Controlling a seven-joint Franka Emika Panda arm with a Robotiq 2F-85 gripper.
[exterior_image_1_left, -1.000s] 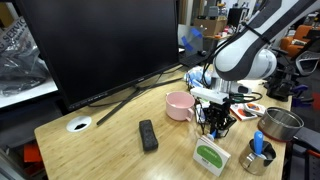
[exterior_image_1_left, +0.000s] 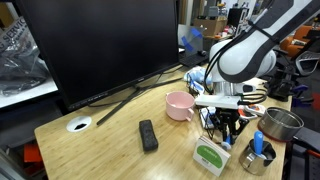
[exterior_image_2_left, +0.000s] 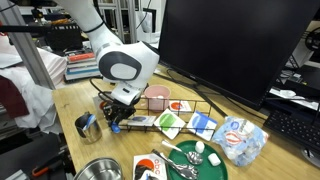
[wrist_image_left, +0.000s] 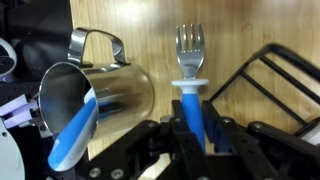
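In the wrist view a fork (wrist_image_left: 190, 52) with metal tines and a blue handle (wrist_image_left: 192, 105) points away from my gripper, which is shut on that handle. A metal mug (wrist_image_left: 118, 95) stands to the left of the fork, with another blue-handled utensil (wrist_image_left: 75, 135) inside it. From the first exterior view, my gripper (exterior_image_1_left: 226, 130) is low over the table, behind and left of the mug (exterior_image_1_left: 257, 157). The fork is outside the mug; its tines are hard to make out in the exterior views.
A black wire rack (exterior_image_2_left: 175, 126) holding plates and boards stands close beside the gripper. A pink bowl (exterior_image_1_left: 180, 106), a white-and-green box (exterior_image_1_left: 211, 154) and a steel pot (exterior_image_1_left: 281, 124) are nearby. Left of the remote (exterior_image_1_left: 148, 135), the table is clear except for a small white round object.
The mug and rack look unmoved.
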